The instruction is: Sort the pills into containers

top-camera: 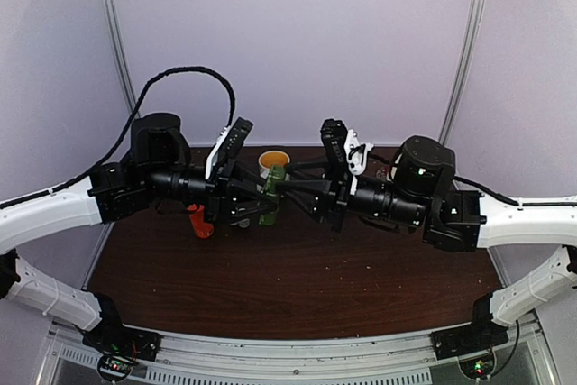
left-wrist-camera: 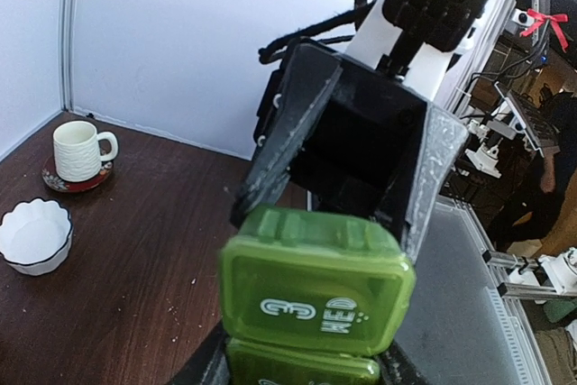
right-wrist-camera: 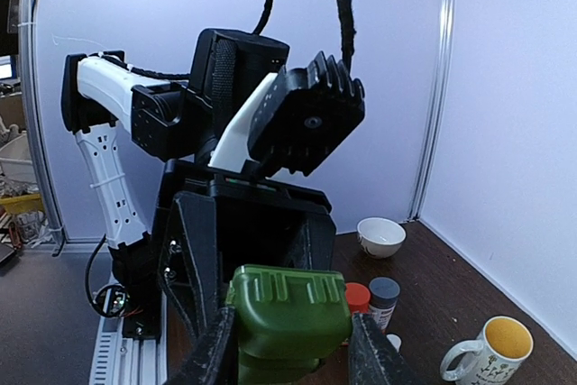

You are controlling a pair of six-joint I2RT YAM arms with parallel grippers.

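Observation:
A green bottle-like container point(top-camera: 271, 194) with white lettering hangs above the table between the two grippers. My left gripper point(top-camera: 261, 197) is shut on it from the left; in the left wrist view its body point(left-wrist-camera: 315, 290) fills the lower middle. From the right, my right gripper stands partly open around the container's ridged green end point(right-wrist-camera: 293, 313), a finger on either side. Whether those fingers touch it is hard to tell. No pills can be made out.
An orange bottle point(top-camera: 200, 222) stands left on the table, with a dark-capped bottle point(right-wrist-camera: 383, 295) near a red cap point(right-wrist-camera: 357, 297). A patterned mug point(right-wrist-camera: 498, 349), cream cup point(left-wrist-camera: 79, 151) and white bowls point(left-wrist-camera: 36, 236) stand farther back. The front table is clear.

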